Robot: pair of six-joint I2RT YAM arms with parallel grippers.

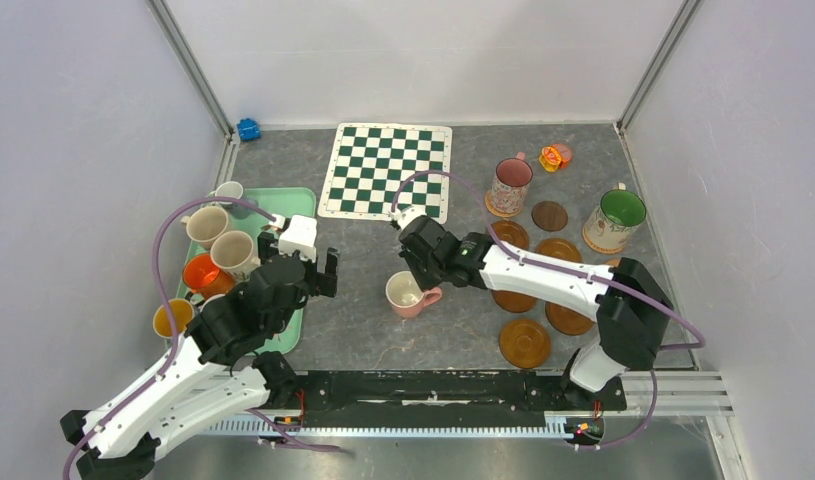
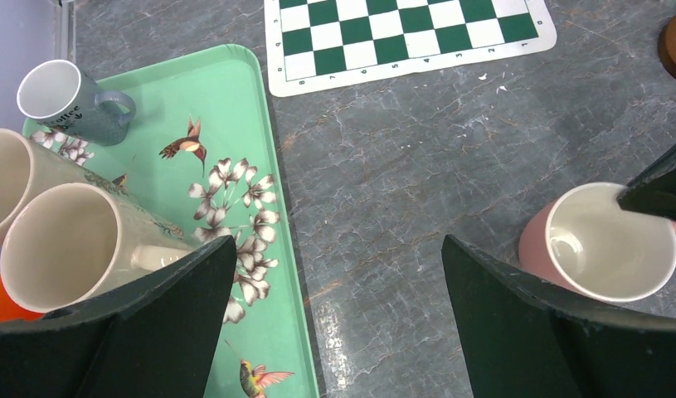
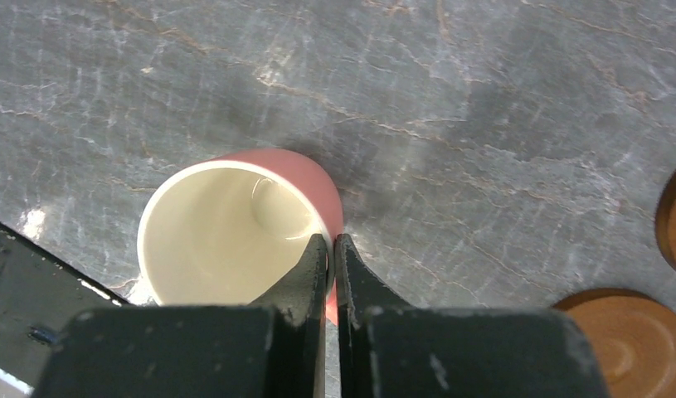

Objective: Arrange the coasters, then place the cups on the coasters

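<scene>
A pink cup with a cream inside is at the middle front of the table in the top view, its handle to the right. My right gripper is shut on the cup's wall, one finger inside the rim and one outside. Its fingers hide much of the handle in the right wrist view. Brown round coasters lie to the right, among them a front coaster and a small dark coaster. My left gripper stands open with nothing between its fingers, over the edge of the green tray.
Several mugs crowd the tray, including an orange mug. A chessboard lies at the back. On the right stand a red-rimmed mug and a green-lined mug. Bare table surrounds the pink cup.
</scene>
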